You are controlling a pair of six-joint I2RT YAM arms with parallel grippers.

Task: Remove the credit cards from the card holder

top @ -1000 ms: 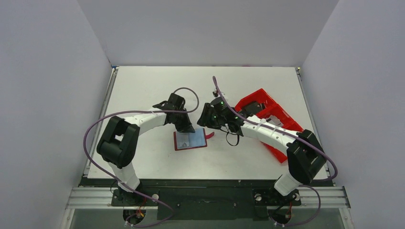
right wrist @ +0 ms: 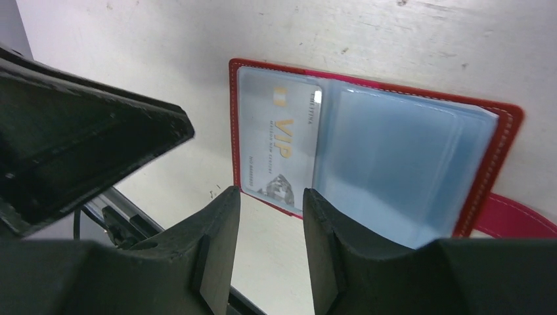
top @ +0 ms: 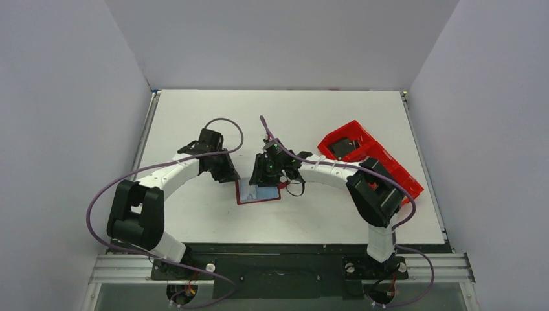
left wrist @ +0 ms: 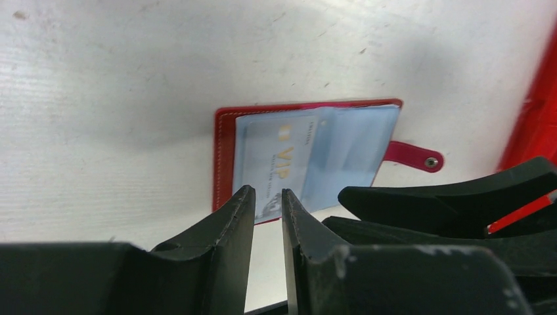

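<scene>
The card holder [top: 268, 194] lies spread open on the table, dark red with clear sleeves. A pale card [left wrist: 269, 154] with gold "VIP" lettering sits in its left sleeve. No card shows in the right sleeve [right wrist: 401, 151]. My left gripper [top: 235, 180], near the holder's upper left corner, is shut with nothing visible between its fingers. Over the holder's upper middle hovers my right gripper [top: 257, 184], part open and empty; its fingers [right wrist: 322, 213] point toward the card. In the top view it hides part of the holder.
A red strap with a snap [left wrist: 420, 157] sticks out from the holder's right side. The red divided bin [top: 404, 178] stands at the right, with a dark item inside, partly covered by my right arm. Table at the back and front is clear.
My left gripper has moved left, off the holder's middle to its left corner. The right gripper has come left and slightly toward the front, over the holder. The holder has stayed put.
</scene>
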